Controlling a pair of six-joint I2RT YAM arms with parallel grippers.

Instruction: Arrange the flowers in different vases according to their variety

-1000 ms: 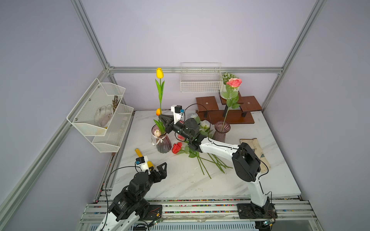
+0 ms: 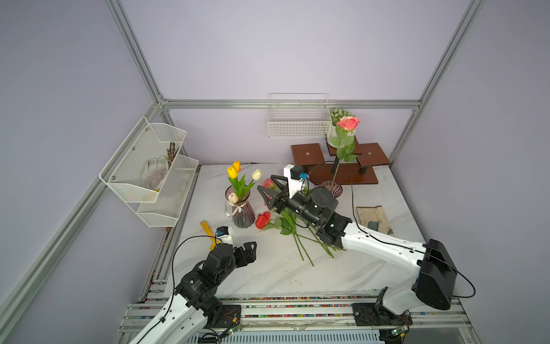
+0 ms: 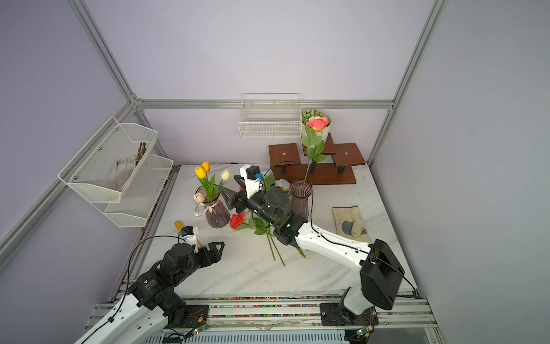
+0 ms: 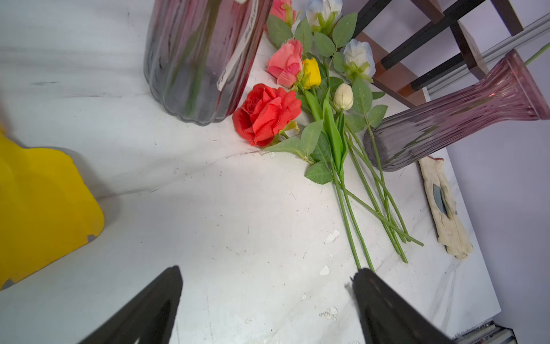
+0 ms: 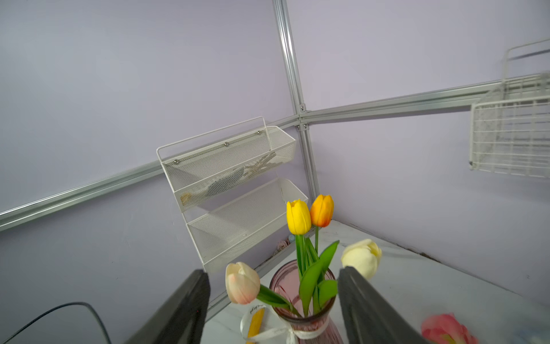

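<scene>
A ribboned vase (image 3: pixel 217 215) holds yellow, orange and pale tulips (image 5: pixel 298 216). A second vase (image 4: pixel 447 114) holds an upright pink rose (image 2: pixel 348 123). On the table lie a red rose (image 4: pixel 266 114), pink rose (image 4: pixel 284 62), pale blue flowers (image 4: pixel 358 57), yellow tulip (image 4: pixel 311 72) and white tulip (image 4: pixel 343 97), their stems toward the front. My right gripper is raised just right of the tulip vase, open and empty. My left gripper is low at the front left, open over bare table.
A yellow tool (image 4: pixel 43 206) lies at left. A tan glove (image 4: pixel 444 212) lies at right; a wooden stand (image 2: pixel 366 175) with a plant is at the back. Wire baskets (image 2: pixel 298 120) hang on back and left walls. The front middle is mostly clear.
My right gripper has risen and drawn back from the tulip vase; the yellow tulip it raised earlier now sits down in that vase. My left gripper has moved slightly rightward.
</scene>
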